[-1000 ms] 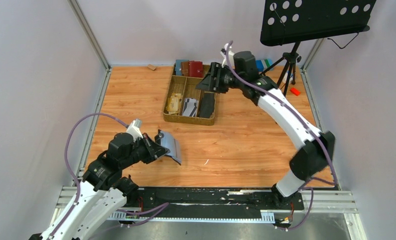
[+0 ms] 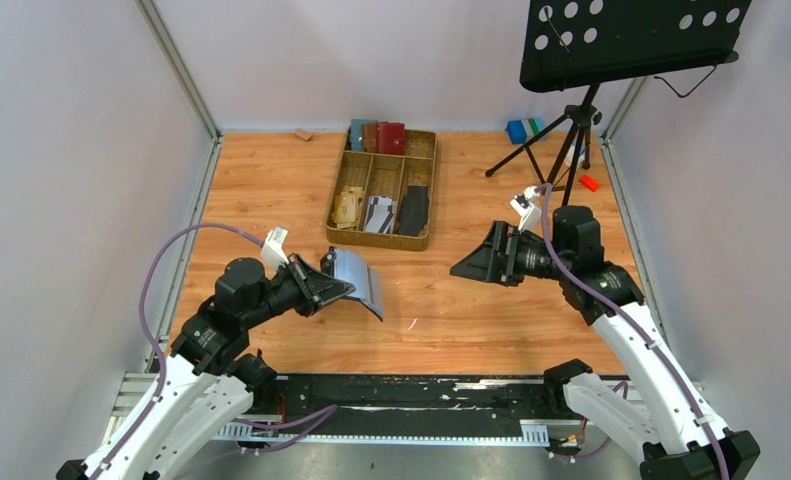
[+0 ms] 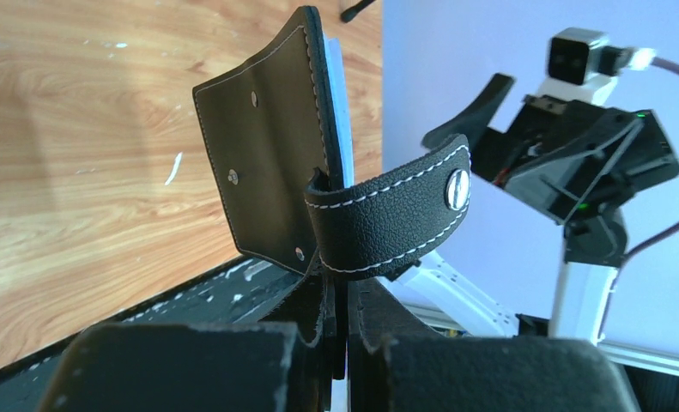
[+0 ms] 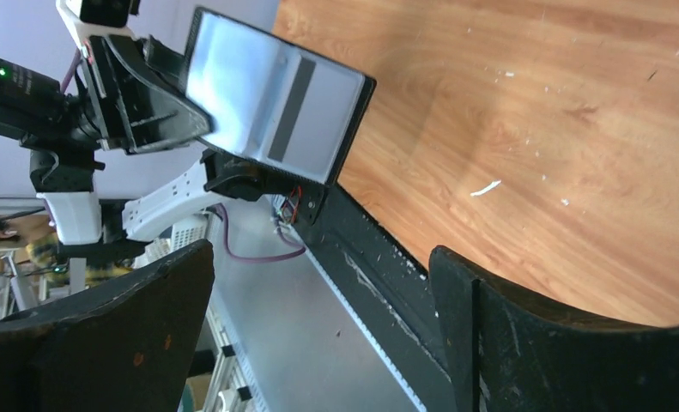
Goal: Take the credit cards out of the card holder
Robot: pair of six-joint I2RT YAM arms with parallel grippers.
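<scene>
My left gripper [image 2: 336, 287] is shut on a black leather card holder [image 3: 258, 146], held open above the table at centre-left. Its strap with a silver snap sticks up in the left wrist view, and light blue-grey card sleeves face the right wrist camera. Whether cards sit in them is unclear. My right gripper [image 2: 461, 268] stands open to the right of the holder, apart from it, with nothing between its fingers.
A divided basket [image 2: 426, 235] with wallets and flat items stands behind. A music stand [image 2: 631, 50] on a tripod takes up the back right. The front middle of the table [image 2: 441, 330] is clear.
My right gripper has come down from above the basket toward the front right. My left gripper has shifted slightly right with the holder.
</scene>
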